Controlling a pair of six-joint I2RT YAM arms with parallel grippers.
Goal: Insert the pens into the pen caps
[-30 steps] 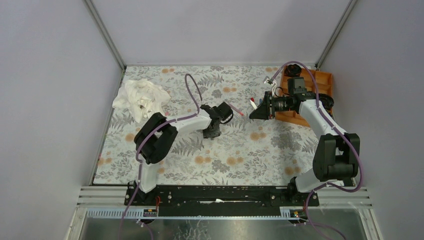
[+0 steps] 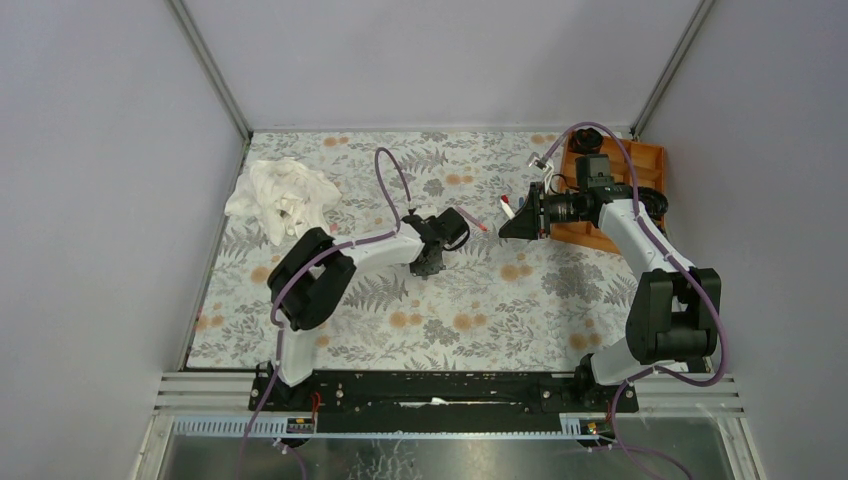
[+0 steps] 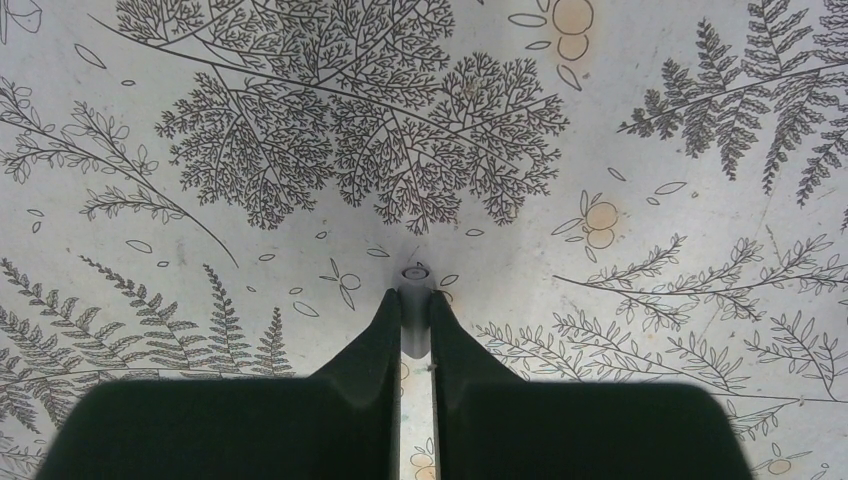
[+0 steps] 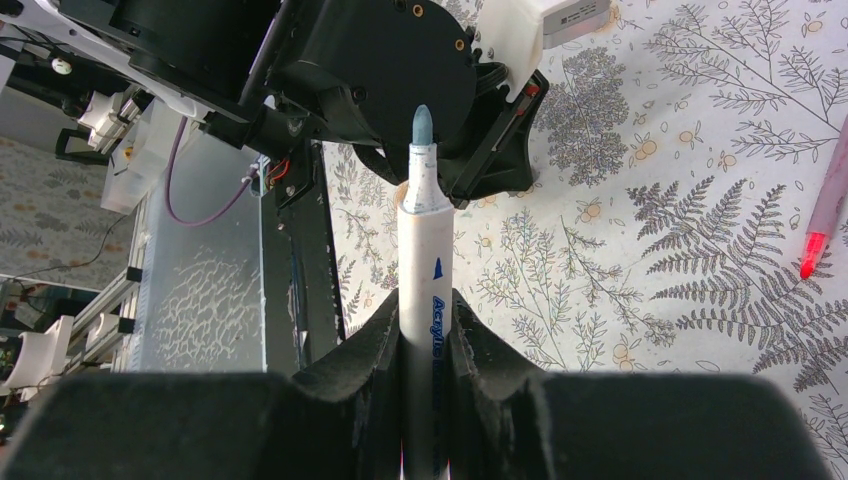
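Observation:
My right gripper is shut on a white pen, whose bare grey-blue tip points away from the fingers. In the top view a white piece with a red end shows at that gripper. A small grey cap, its round opening visible, sits between the fingertips of my left gripper. Those fingertips lie against both its sides; whether it touches the table cannot be told. From above, the left arm hides the cap. A pink pen with a red tip lies on the table, right of the left arm.
An orange divided tray stands at the right, partly under the right arm. White cloth lies crumpled at the back left. Between the two arms and toward the front, the patterned table is clear.
My left hand has shifted slightly to the right over the last second. The right arm and its pen look still, and so does the pink pen.

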